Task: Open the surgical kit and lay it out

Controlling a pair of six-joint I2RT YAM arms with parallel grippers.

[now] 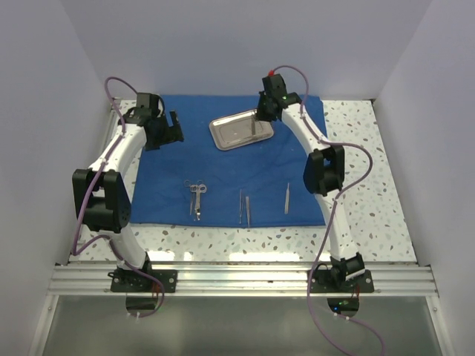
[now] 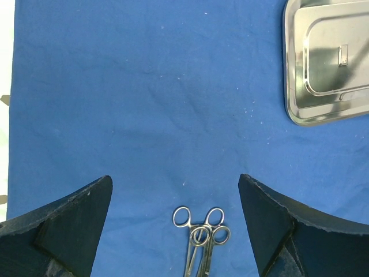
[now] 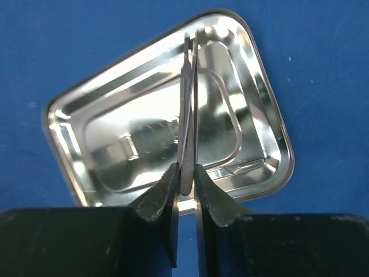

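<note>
A steel tray [image 1: 230, 133] lies at the back of the blue cloth. In the right wrist view my right gripper is over the tray [image 3: 127, 156], a metal tweezer-like instrument [image 3: 187, 115] between its close-set fingertips. My left gripper hangs open over the cloth at the left, nothing between its fingers. Scissor-like instruments [image 1: 197, 199] lie front left. Slim instruments [image 1: 248, 211] lie front centre, and another [image 1: 287, 198] front right.
The blue cloth [image 1: 163, 170] has free room in its middle and left. Speckled table surface [image 1: 364, 178] is bare on the right.
</note>
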